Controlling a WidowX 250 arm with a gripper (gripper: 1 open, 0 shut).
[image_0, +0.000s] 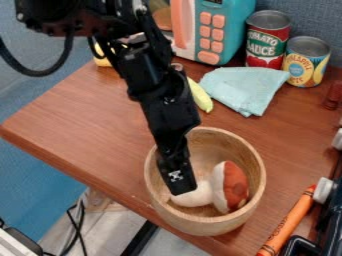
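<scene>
The black gripper (175, 172) reaches down into a wooden bowl (246, 147) at the lower middle, its tip beside a toy mushroom (229, 185) with an orange-brown cap and a white stem lying on its side. Whether the fingers are open or shut cannot be made out.
A toy microwave (214, 30), two cans (265, 45), a light blue cloth (242, 88) and a yellow item (202, 96) stand at the back. An orange crayon (286, 225) and black objects line the right edge. The left of the wooden table (74, 130) is clear.
</scene>
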